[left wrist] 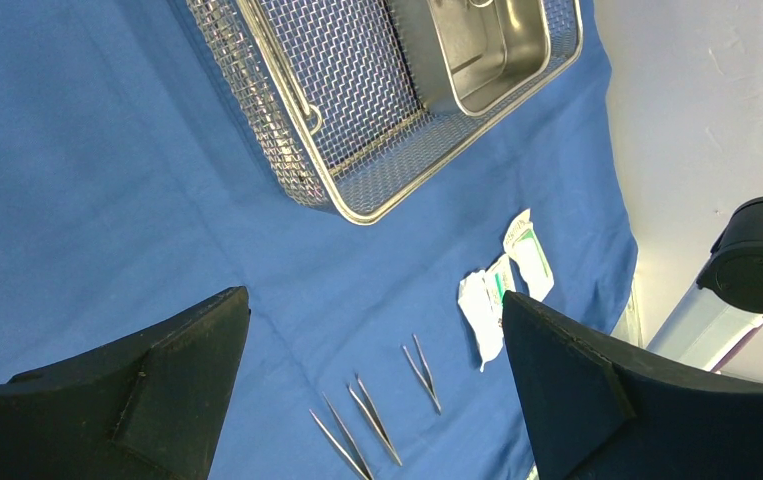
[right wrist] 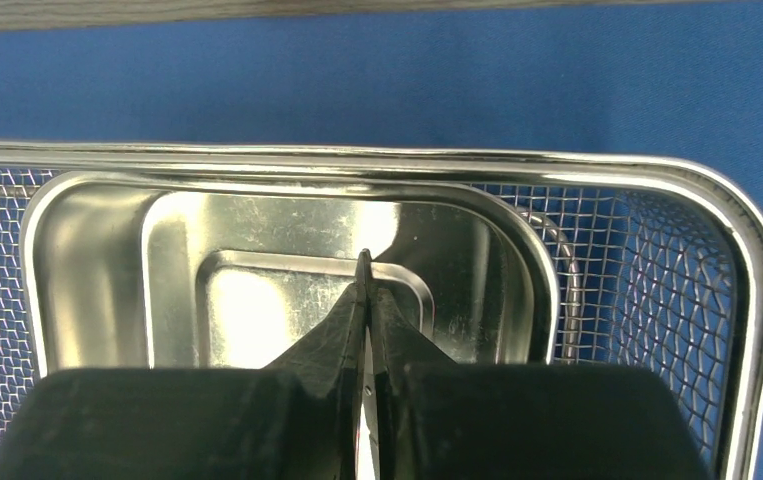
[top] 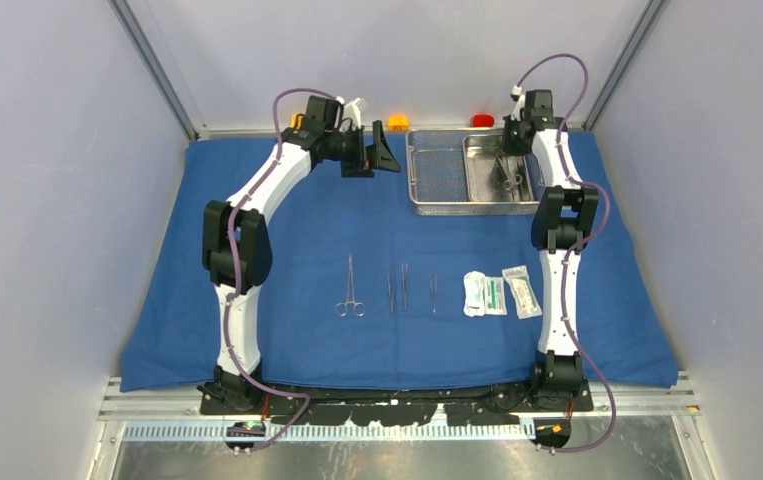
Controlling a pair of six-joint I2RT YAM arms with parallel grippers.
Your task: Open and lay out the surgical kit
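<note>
The steel tray point(top: 474, 185) sits inside the wire mesh basket point(top: 439, 178) at the back right. In it lie slim metal instruments, one a scissor-like tool point(top: 513, 182) with finger loops. Over the tray's far end is my right gripper point(top: 510, 150). Its fingertips nearly meet in the right wrist view; a sliver of metal tool point(right wrist: 368, 400) shows between the fingers farther back, but whether they grip it is unclear. My left gripper point(top: 371, 160) stands open and empty, left of the basket. On the blue cloth lie ring-handled scissors point(top: 350, 295) and several tweezers point(top: 404, 287).
White-and-green packets point(top: 484, 294) and another packet point(top: 522, 291) lie at the front right. A yellow block point(top: 398, 123) and a red block point(top: 482, 120) stand behind the cloth. The cloth's left half is largely clear.
</note>
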